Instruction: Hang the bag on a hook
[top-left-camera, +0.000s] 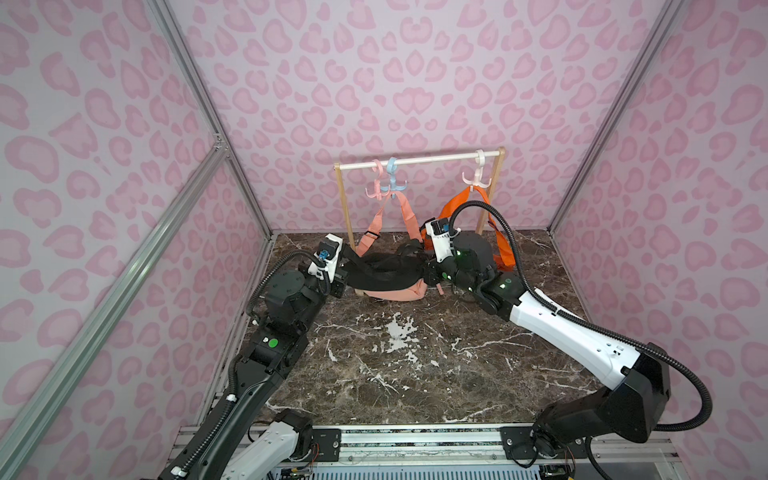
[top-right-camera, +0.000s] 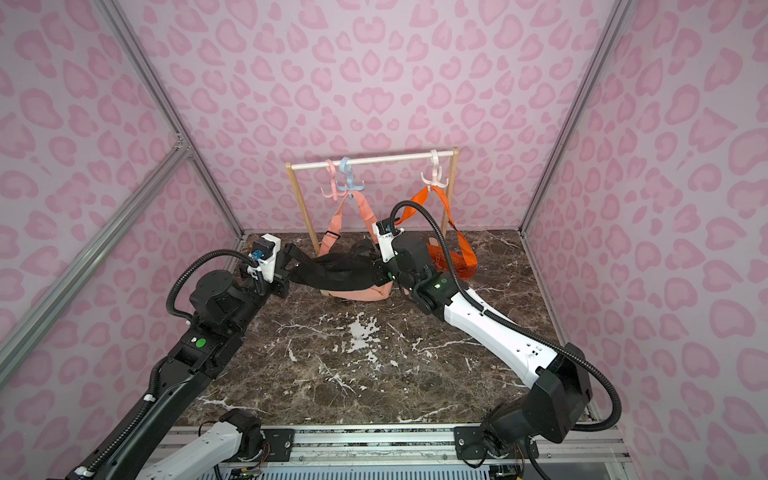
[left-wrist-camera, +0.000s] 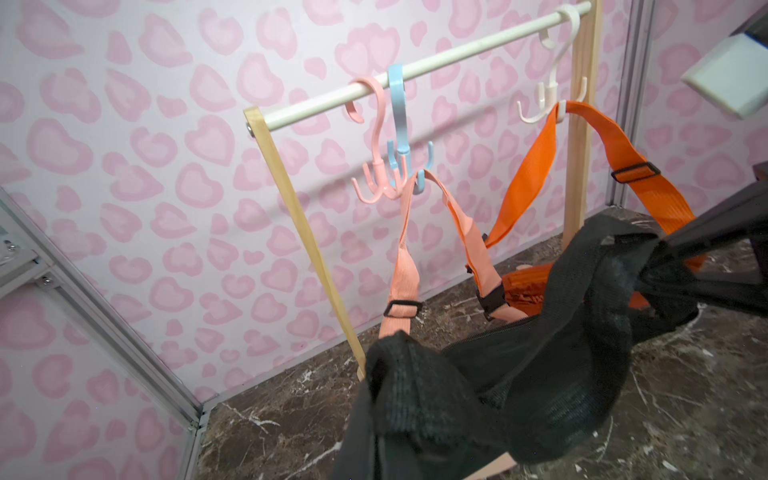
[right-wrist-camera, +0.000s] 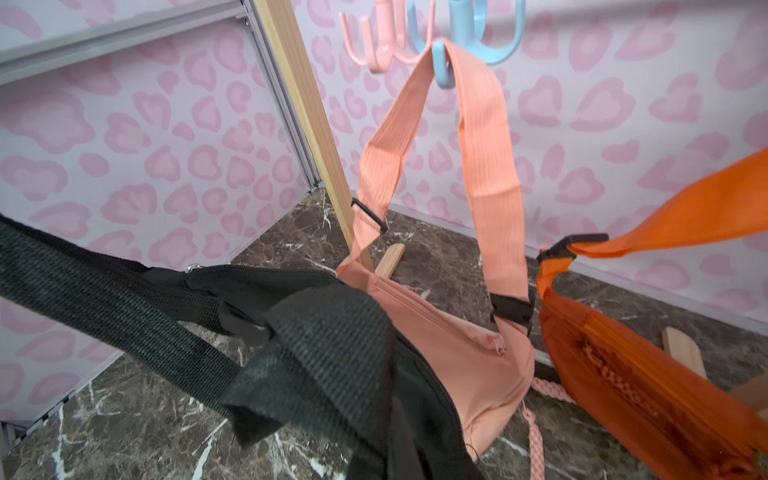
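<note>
A black bag (top-left-camera: 385, 273) hangs in the air between my two grippers, in front of the rack. My left gripper (top-left-camera: 342, 281) is shut on its strap at the left end; in the left wrist view the bunched cloth (left-wrist-camera: 416, 400) hides the fingertips. At the other end my right gripper (top-left-camera: 430, 268) is shut on the strap, and a folded loop of strap (right-wrist-camera: 328, 352) covers most of its fingers. On the rail above are a pink hook (left-wrist-camera: 384, 180), a blue hook (left-wrist-camera: 400, 120) and a white hook (left-wrist-camera: 550, 96).
A salmon bag (right-wrist-camera: 448, 336) hangs by its strap from the blue hook, directly behind the black bag. From the white hook hangs an orange bag (right-wrist-camera: 640, 384). The pink hook's prongs look bare. Marble floor (top-left-camera: 384, 376) in front is clear.
</note>
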